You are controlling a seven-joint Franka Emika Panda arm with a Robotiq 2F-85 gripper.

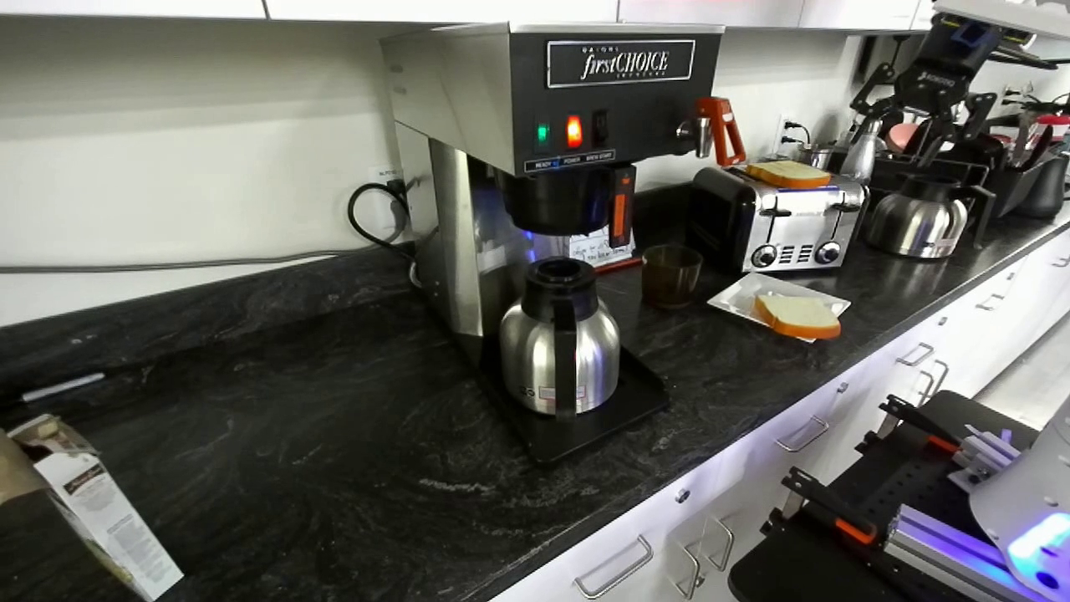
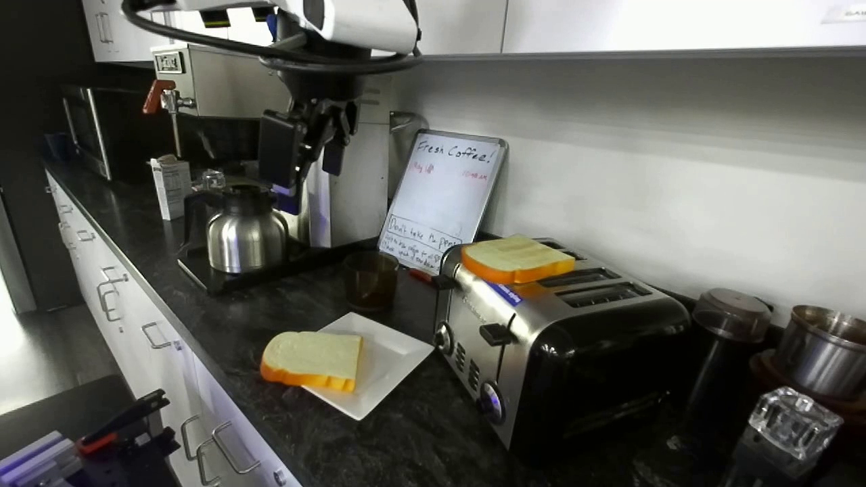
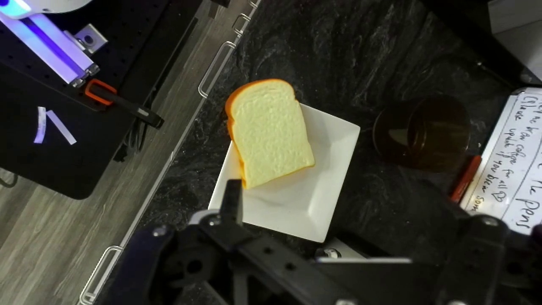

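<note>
My gripper hangs high over the counter, its fingers spread and nothing between them. In exterior view 2 the gripper is in the air at upper centre, clear of everything below. The wrist view looks down on a bread slice lying partly on a square white plate, overhanging one edge. One dark finger overlaps the plate's edge in that view. A second bread slice lies flat across the top of the silver toaster, not in its slots.
A brown tinted cup sits near the plate, with a whiteboard behind it. The coffee machine has a steel carafe on its base. Another carafe stands beyond the toaster. The counter's left side is mostly clear.
</note>
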